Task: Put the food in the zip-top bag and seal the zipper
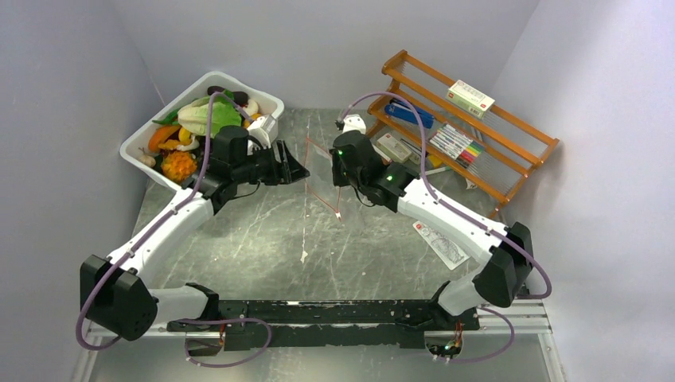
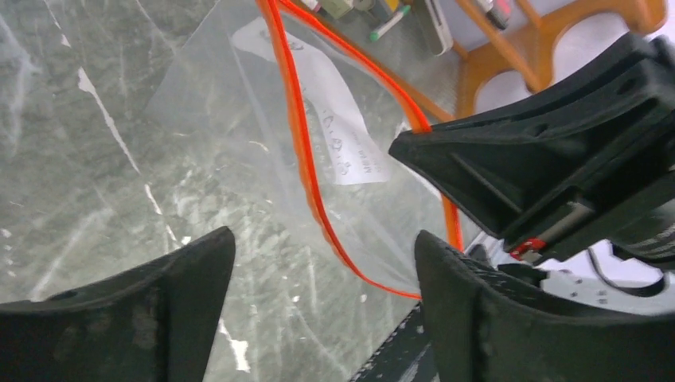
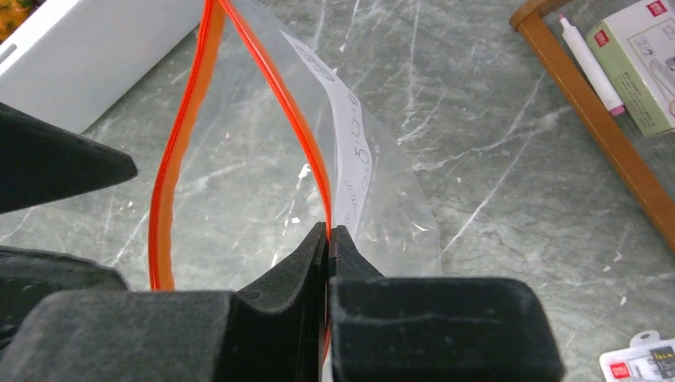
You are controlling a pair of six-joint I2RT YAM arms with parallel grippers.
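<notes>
A clear zip top bag (image 1: pixel 322 179) with orange zipper strips hangs upright between the grippers. My right gripper is shut on one edge of the bag, which runs down between its fingertips. My left gripper (image 1: pixel 294 165) is open at the bag's left side; in the left wrist view the bag (image 2: pixel 263 143) and its loose orange strip stand beyond its blurred fingers, with nothing between them. The food, mixed vegetables (image 1: pixel 199 119), lies in a white bin (image 1: pixel 143 167) at the back left.
A wooden rack (image 1: pixel 509 159) with boxes, markers and a stapler stands at the back right. A printed card (image 1: pixel 439 243) lies below it. The front middle of the grey table (image 1: pixel 263 247) is clear.
</notes>
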